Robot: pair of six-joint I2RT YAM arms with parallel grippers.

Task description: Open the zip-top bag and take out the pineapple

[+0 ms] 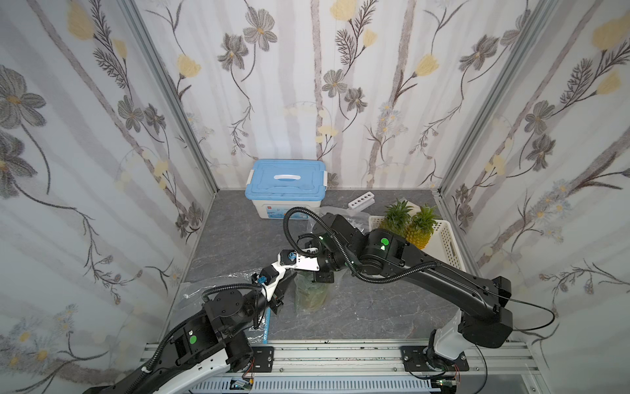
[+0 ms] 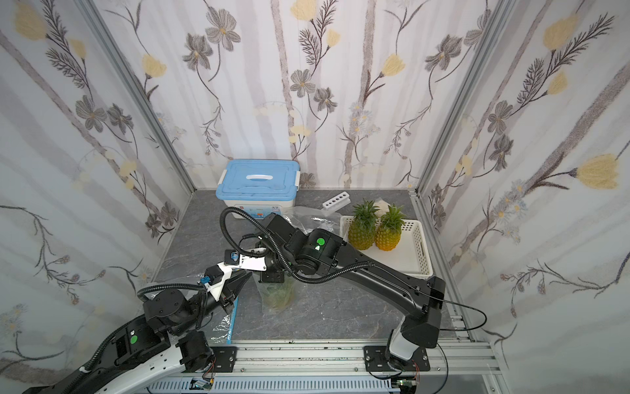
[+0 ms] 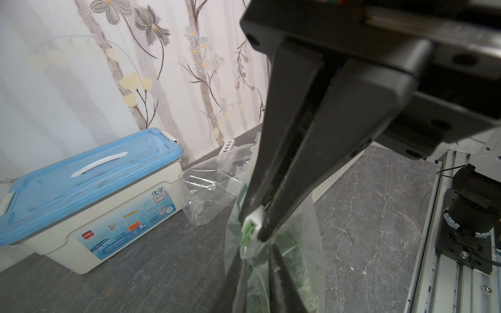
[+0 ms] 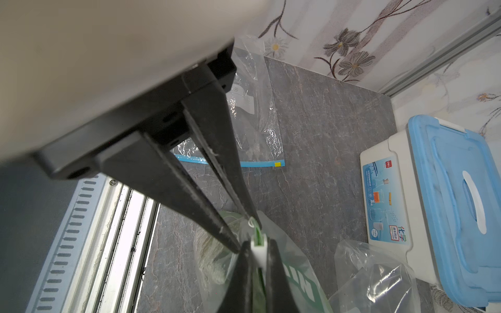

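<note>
A greenish translucent zip bag [image 1: 308, 298] stands upright in the middle, largely under my right arm; its contents are unclear. My right gripper is shut on the bag's top edge, where a white and green zip piece shows at the tips. My left gripper reaches to that same top edge from the side, its fingertips dark and blurred around the white piece; in its own wrist view they stand slightly apart.
A lidded box [image 1: 286, 180] stands at the back. Two pineapples [image 2: 388, 236] sit in a white basket [image 2: 413, 259] at right. Loose clear bags [image 4: 261, 135] lie at left and behind. A white test-tube rack stands at the back.
</note>
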